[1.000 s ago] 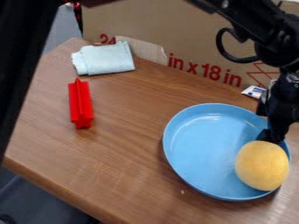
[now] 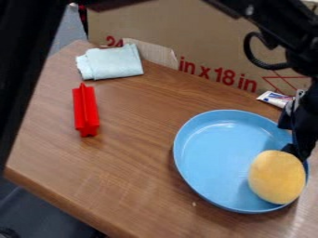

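Note:
A yellow round object (image 2: 277, 177) rests on the right part of the blue plate (image 2: 215, 158), at the right of the table. My gripper (image 2: 293, 136) is at the right edge of the view, just above and behind the yellow object, over the plate's rim. Its fingers are dark and partly cut off by the frame, so how they stand is hard to see.
A red bar-shaped object (image 2: 86, 110) and a folded pale cloth (image 2: 110, 62) lie on the left of the wooden table (image 2: 125, 167). A cardboard box (image 2: 196, 42) stands along the back, with a small packet (image 2: 276, 99) before it. The table's middle is clear.
My gripper and arm have shifted slightly to the right. The yellow object and the plate look unmoved.

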